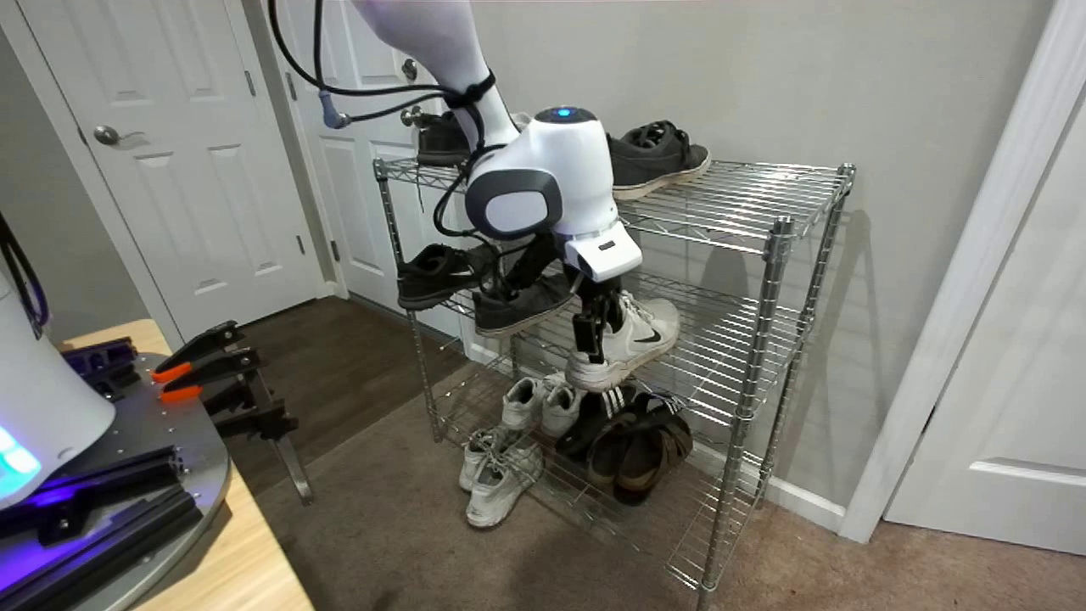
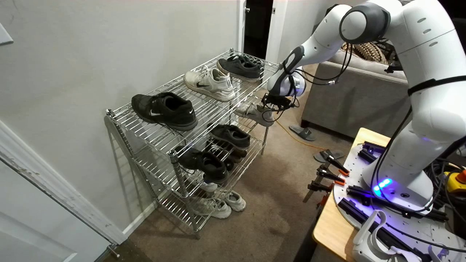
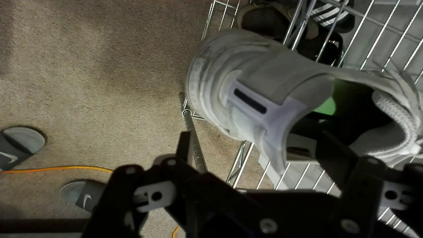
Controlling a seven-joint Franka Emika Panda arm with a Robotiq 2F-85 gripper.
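Note:
A white sneaker (image 1: 640, 343) with a black swoosh rests on the middle shelf of the wire rack, its heel jutting past the front edge. My gripper (image 1: 595, 331) is at its heel and opening. From the wrist view, the fingers stand wide apart: one dark finger (image 3: 183, 147) is off to the side over the carpet, while the other reaches over or into the sneaker's opening. Neither visibly grips the white sneaker (image 3: 257, 87). Exactly how deep the second finger sits cannot be told. In exterior view 2 the gripper (image 2: 277, 103) partly covers this sneaker (image 2: 253, 113).
Black shoes (image 1: 521, 305) share the middle shelf. On the top shelf of the rack (image 2: 164, 137) sit a black Nike shoe (image 2: 166, 110), a white one (image 2: 210, 83) and a dark one (image 2: 240, 67). Sandals (image 1: 639, 448) and white shoes occupy the bottom. Right shelf ends look bare.

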